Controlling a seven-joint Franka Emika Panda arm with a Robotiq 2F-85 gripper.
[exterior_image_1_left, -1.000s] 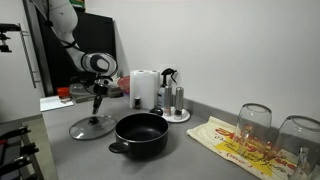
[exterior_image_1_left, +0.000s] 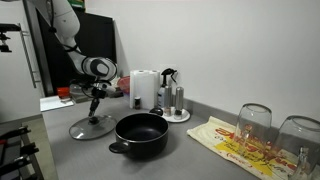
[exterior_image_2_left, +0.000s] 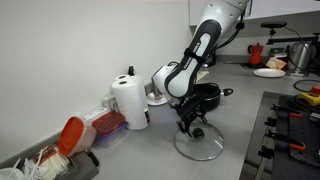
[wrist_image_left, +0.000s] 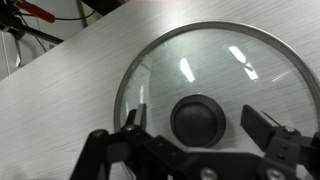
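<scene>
A round glass lid (exterior_image_1_left: 92, 127) with a metal rim lies flat on the grey table, to the left of the black pot in exterior view 1. Its black knob (wrist_image_left: 198, 121) shows in the wrist view between the two fingers, with clear space on both sides. Just over the lid, my gripper stands open and points down, holding nothing. The black pot (exterior_image_1_left: 141, 135) is uncovered. From exterior view 2, the gripper (exterior_image_2_left: 186, 124) is seen close beside the knob; whether the fingertips touch the glass I cannot tell.
Behind the pot stand a paper towel roll (exterior_image_1_left: 145, 90) and a white plate (exterior_image_1_left: 177, 116) with bottles. Two upturned glasses (exterior_image_1_left: 254, 125) rest on a patterned cloth (exterior_image_1_left: 226, 140) at the right. Bare table lies in front of the pot.
Over the last second my gripper has come down slightly toward the lid's knob. The lid and pot have stayed where they were.
</scene>
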